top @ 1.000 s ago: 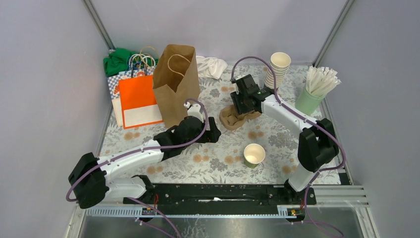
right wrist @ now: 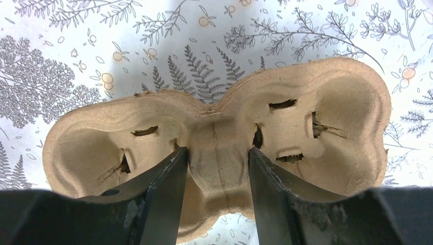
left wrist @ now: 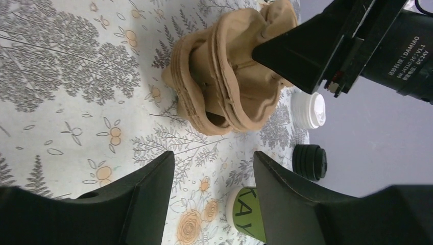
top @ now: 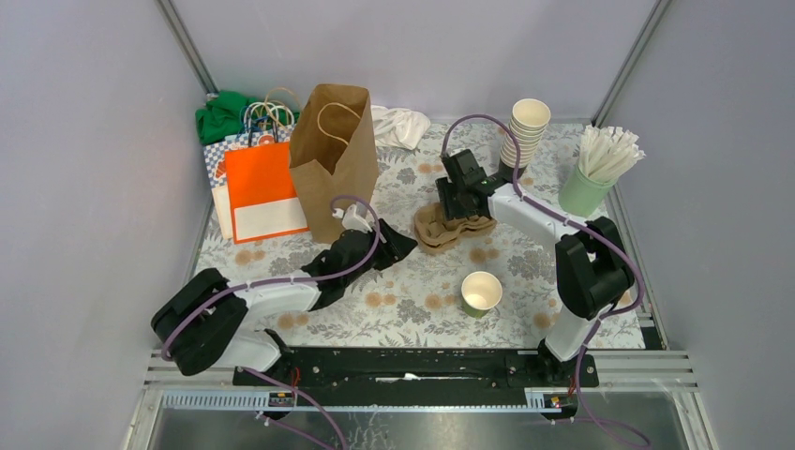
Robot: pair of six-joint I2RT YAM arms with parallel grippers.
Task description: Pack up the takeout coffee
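A brown molded cup carrier lies mid-table, two nested by the look of the left wrist view. My right gripper is down on its middle divider, fingertips at either side of it; whether it grips firmly I cannot tell. My left gripper hangs just left of the carrier, fingers apart with nothing between them. A cream-and-green paper cup stands in front. An open kraft bag stands at the back left.
Stacked cups and a green holder of white sticks stand back right. Orange and patterned bags lie at the left, a white cloth at the back. The front middle is mostly clear.
My left gripper has shifted and turned, its wrist now reaching slightly differently beside the carrier. The right gripper has lowered slightly onto the carrier.
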